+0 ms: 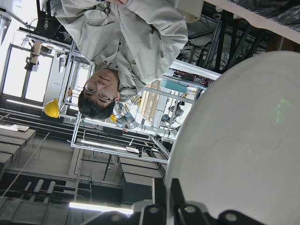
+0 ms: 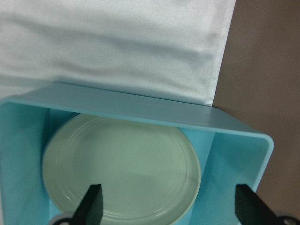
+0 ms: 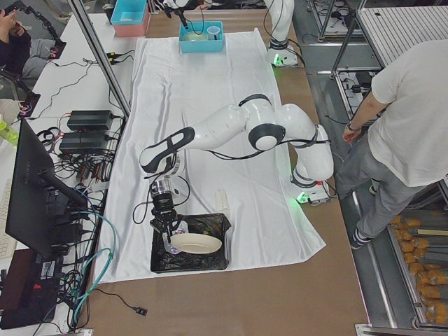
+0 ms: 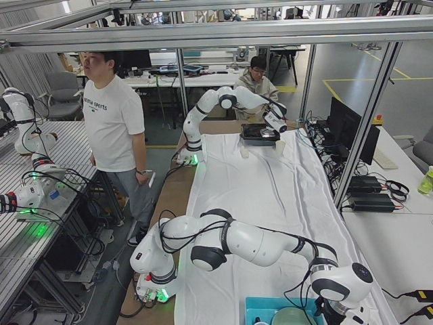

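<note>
An oval off-white plate is in my left gripper, shut on its edge over the black lined crate at the near end of the white cloth; in the left wrist view the plate fills the right side, its rim between the fingers. At the far end, a blue bin holds a pale green plate and a light cup. My right gripper hangs open over this bin, the plate below its fingers.
The cloth between bin and crate is mostly clear apart from two pale objects beside the crate. Monitor and cables line one side; people stand and sit near the table.
</note>
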